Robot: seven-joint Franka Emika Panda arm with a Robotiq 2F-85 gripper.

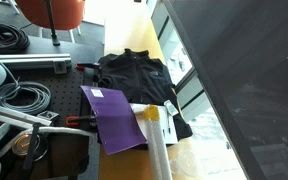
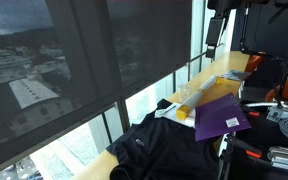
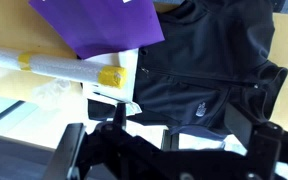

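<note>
A dark zip garment lies spread on the wooden table, its small white logo visible in the wrist view. A purple sheet lies next to it, partly over white paper. Close by is a long whitish roll with a yellow end. My gripper is open, its fingers wide apart above the garment, with nothing between them. In exterior view 2 the gripper hangs high at the top, well clear of the table.
A dark screen or blind runs along the table's window side. Coiled cables and an orange chair are on the opposite side. Bare wood shows at the table's far end.
</note>
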